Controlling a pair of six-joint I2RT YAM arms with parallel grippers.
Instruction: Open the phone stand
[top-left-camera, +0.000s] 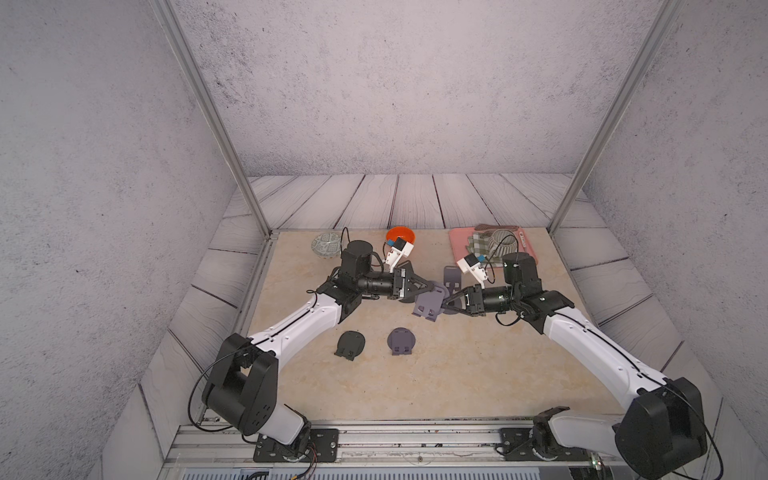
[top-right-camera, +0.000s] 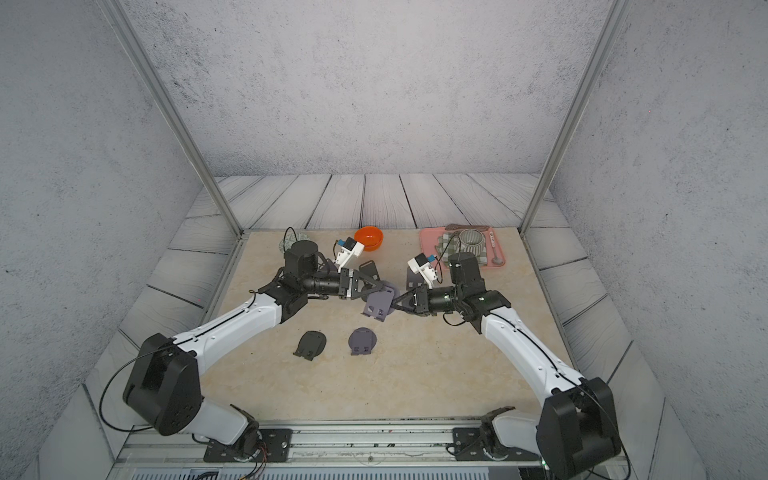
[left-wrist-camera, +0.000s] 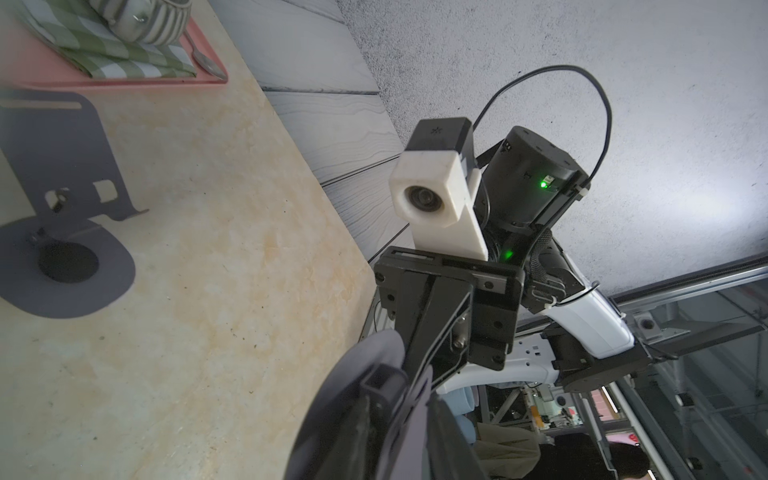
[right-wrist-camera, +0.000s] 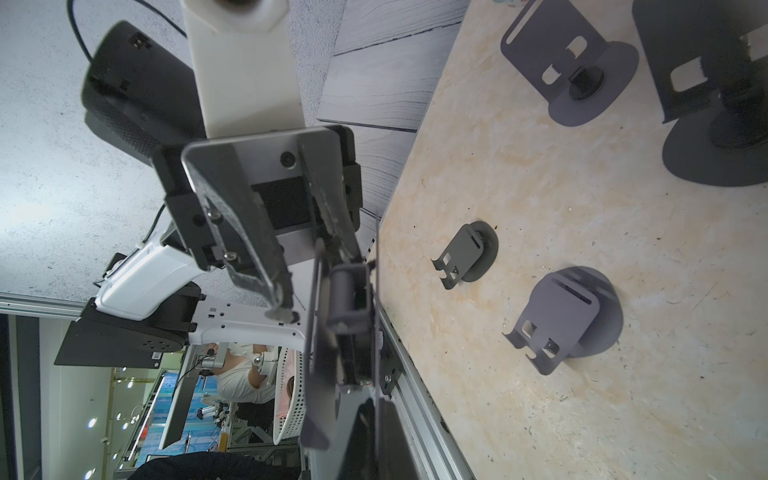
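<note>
A purple-grey phone stand (top-left-camera: 429, 307) is up off the table between my two grippers. My right gripper (top-right-camera: 397, 301) is shut on its round base, which appears edge-on above the blurred fingers in the right wrist view. Seen from there, the round base (right-wrist-camera: 321, 360) and the plate (right-wrist-camera: 377, 344) stand a narrow gap apart, the hinge block (right-wrist-camera: 349, 300) between them. My left gripper (top-left-camera: 426, 289) is part open at the opposite side of the stand, its fingers (right-wrist-camera: 268, 276) spread near the base and plate. Whether they touch it is unclear.
Two folded stands, one dark (top-left-camera: 350, 344) and one purple-grey (top-left-camera: 401, 341), lie near the front. Three unfolded stands, two purple-grey (right-wrist-camera: 560, 52) and one dark (right-wrist-camera: 720, 156), stand farther back. An orange bowl (top-left-camera: 400, 235) and pink tray (top-left-camera: 525, 240) are behind. The front right is clear.
</note>
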